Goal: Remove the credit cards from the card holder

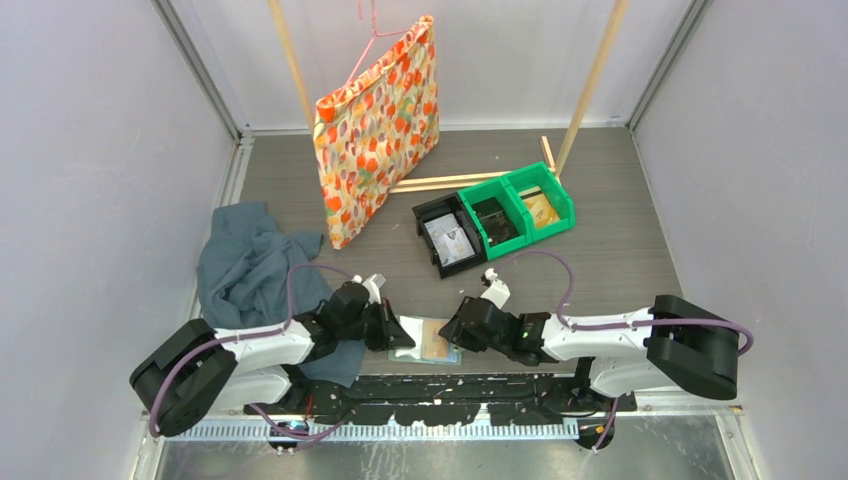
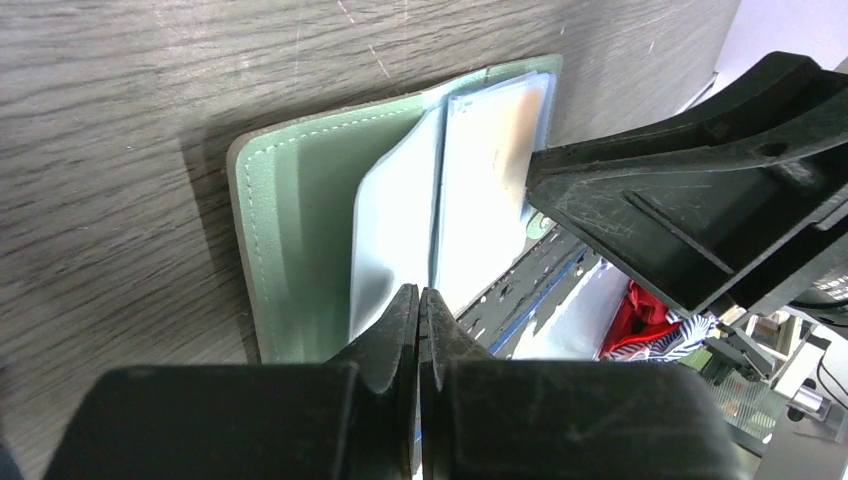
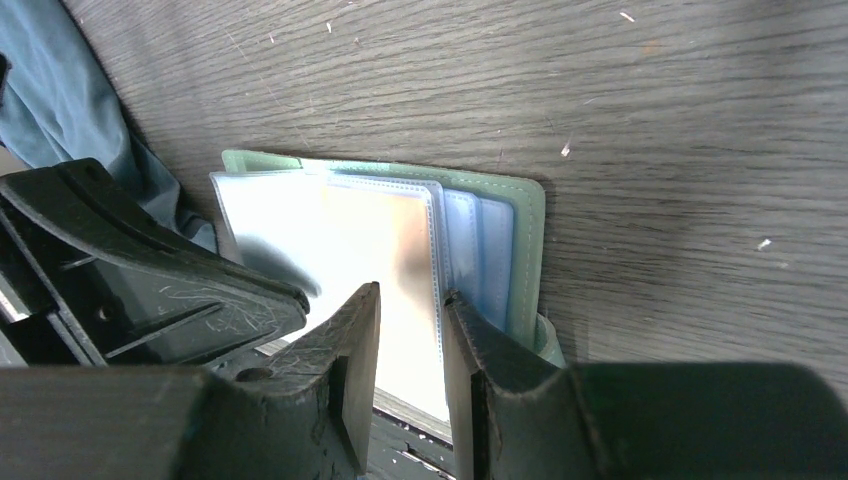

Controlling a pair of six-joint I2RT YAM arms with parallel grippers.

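Observation:
The card holder lies open on the table near the front edge, a green cover with pale translucent sleeves. A tan card shows through a sleeve. My left gripper is shut at the holder's left part, nothing visible between its fingers. My right gripper stands part open over the holder's right side, its fingertips at the edge of the top sleeve; whether they grip it is unclear.
A grey-blue cloth lies at the left. A black bin and green bins stand behind. An orange-patterned bag hangs at the back. The table's right side is clear.

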